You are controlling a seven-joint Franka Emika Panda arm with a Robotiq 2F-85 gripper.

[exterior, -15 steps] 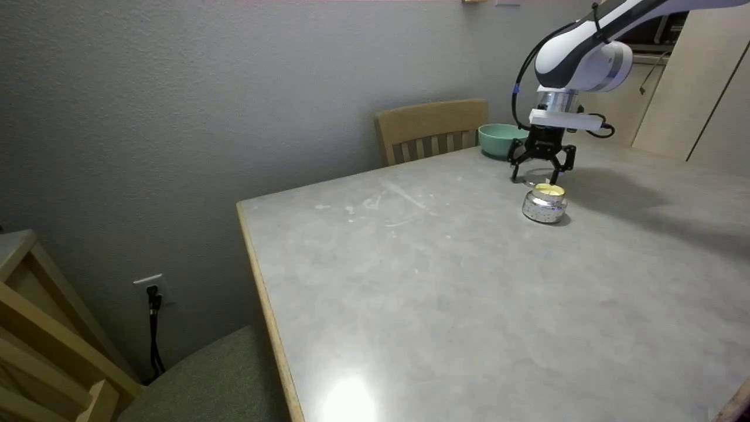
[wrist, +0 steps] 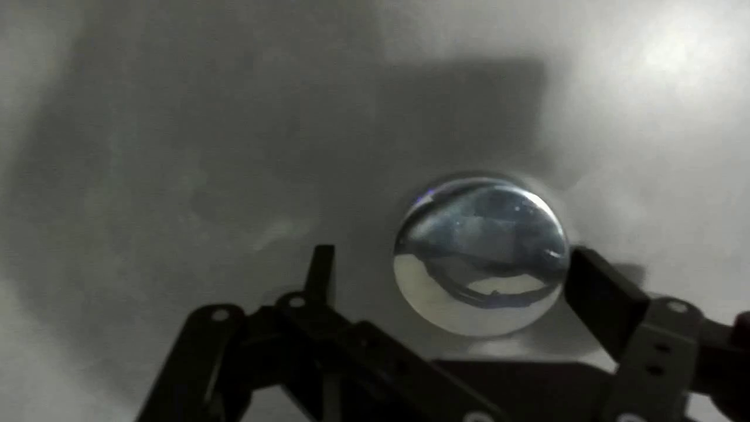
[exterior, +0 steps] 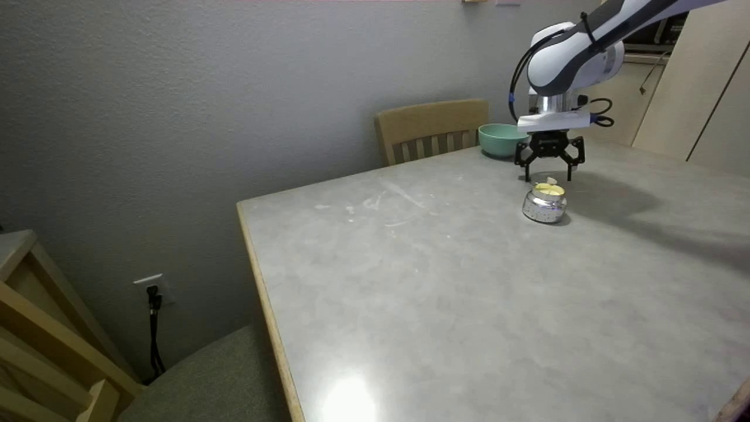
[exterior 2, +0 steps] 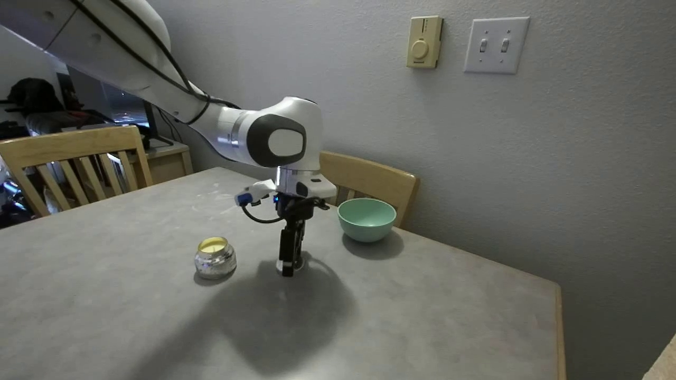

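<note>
A round, shiny silver lid (wrist: pixel 485 260) lies on the table between the spread fingers of my gripper in the wrist view. Its edge is right by the right finger, perhaps touching, while a clear gap separates it from the left one. The fingers are open and point down in exterior view 1, close behind a silver candle jar (exterior: pixel 545 206) with yellow wax inside. From the second exterior side, the jar (exterior 2: pixel 215 258) stands left of my gripper, and the dark fingers (exterior 2: pixel 289 253) hide most of the lid.
A green bowl (exterior 2: pixel 367 220) sits near the table's wall-side edge, close to the gripper. Wooden chairs stand beyond the table (exterior: pixel 422 295). Its broad surface in front of the jar is clear.
My gripper was tilted a second ago and is now upright, its fingertips slightly farther right in exterior view 1. The candle jar and bowl have stayed put.
</note>
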